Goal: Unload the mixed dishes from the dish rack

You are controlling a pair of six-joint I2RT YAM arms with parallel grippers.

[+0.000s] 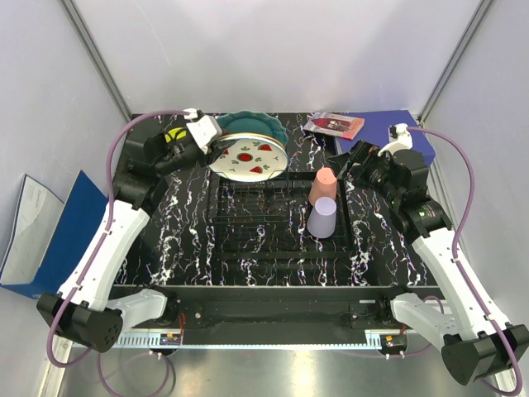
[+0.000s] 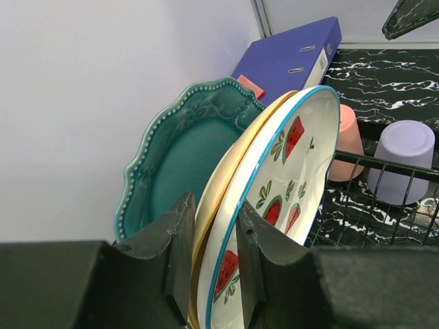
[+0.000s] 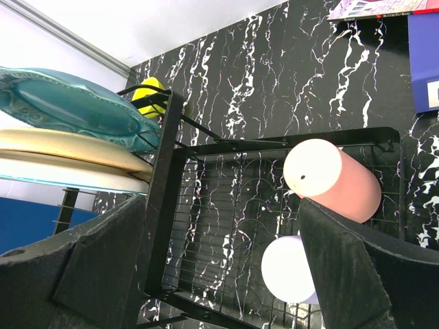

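Note:
Upright in the black rack (image 1: 216, 248) stand a scalloped teal plate (image 2: 175, 168), a yellow plate (image 3: 55, 147) and, in front, a white watermelon plate (image 2: 295, 171). My left gripper (image 1: 216, 147) is at their left edge, its fingers around the rims of the white and yellow plates; whether they grip firmly is unclear. A pink cup (image 3: 343, 181) and a lavender cup (image 1: 322, 217) are in the rack's right part. My right gripper (image 1: 343, 165) hangs open above that side, nothing between its fingers.
A purple box (image 1: 384, 128) and a magazine (image 1: 331, 124) lie at the back right. A yellow object (image 3: 147, 96) sits behind the rack. A blue folder (image 1: 62, 240) is at far left. Bare counter flanks the rack.

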